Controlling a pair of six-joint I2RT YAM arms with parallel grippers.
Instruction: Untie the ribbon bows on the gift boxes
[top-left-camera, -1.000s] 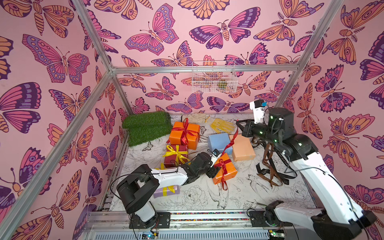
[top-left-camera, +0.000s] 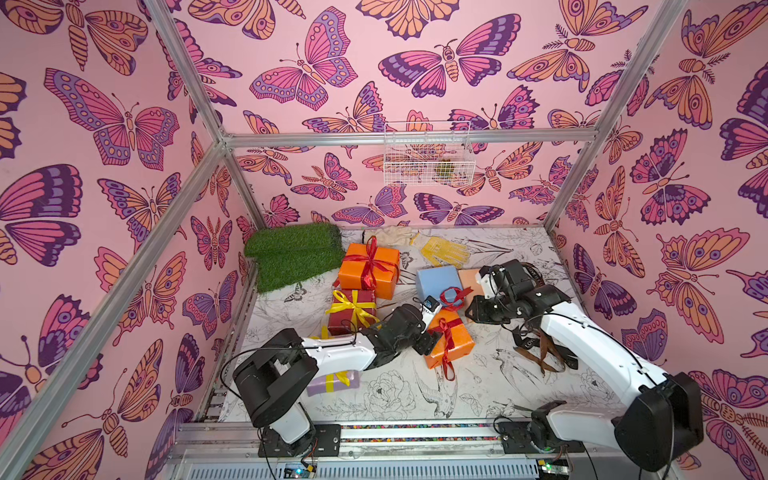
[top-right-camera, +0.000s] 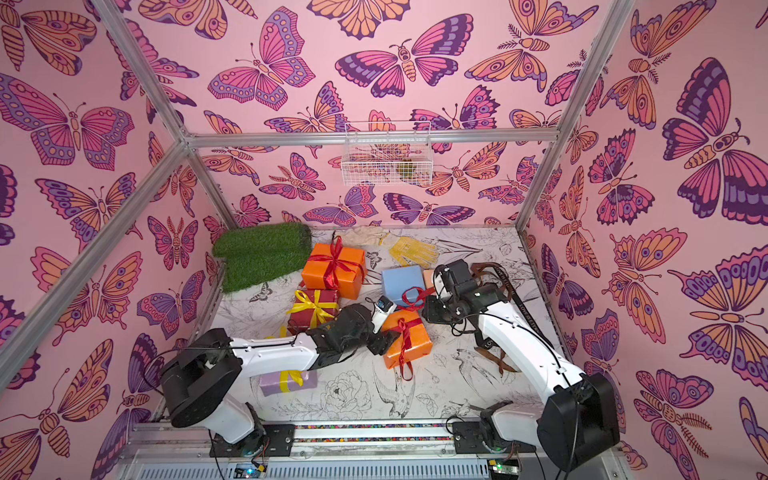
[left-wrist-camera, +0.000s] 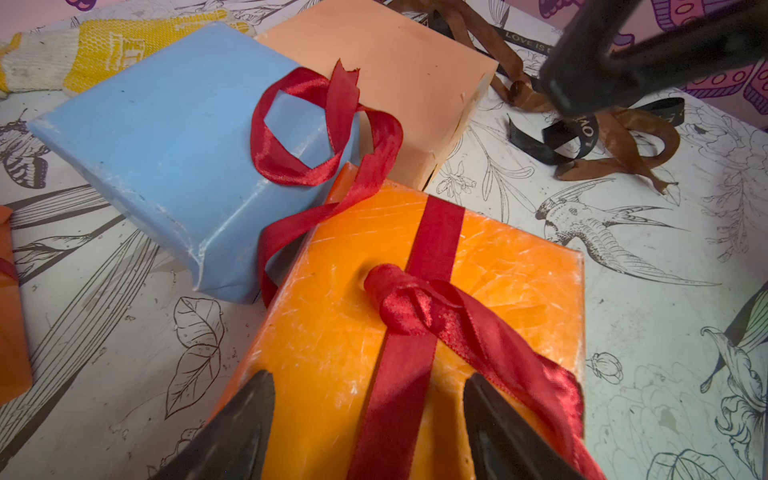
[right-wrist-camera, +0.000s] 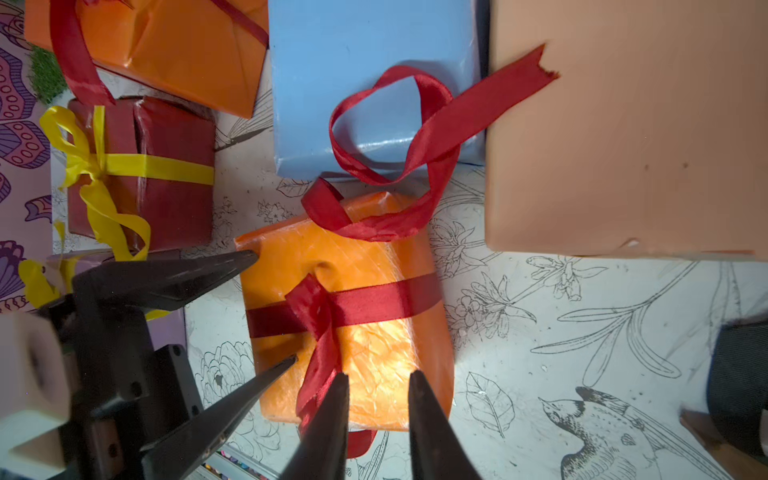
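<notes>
An orange box (top-left-camera: 450, 348) in front carries a red ribbon (left-wrist-camera: 400, 400) band and a knotted tail. My left gripper is low at this box, part open, with nothing clearly between its fingertips. My right gripper hangs above and right of the box, its fingertips apart in the right wrist view; whether anything is between them is unclear. A loose red ribbon length (right-wrist-camera: 432, 120) curls over the blue box (right-wrist-camera: 376, 32) and the orange box's edge.
A peach box (right-wrist-camera: 624, 128) stands beside the blue one. An orange box (top-left-camera: 364, 268), a maroon box (top-right-camera: 304, 320) and a lilac box (top-right-camera: 276, 384) stand left. Ribbons (left-wrist-camera: 624, 152) lie at the right.
My right gripper has come down and forward toward the front orange box. The red ribbon that hung from it now lies looped on the blue box.
</notes>
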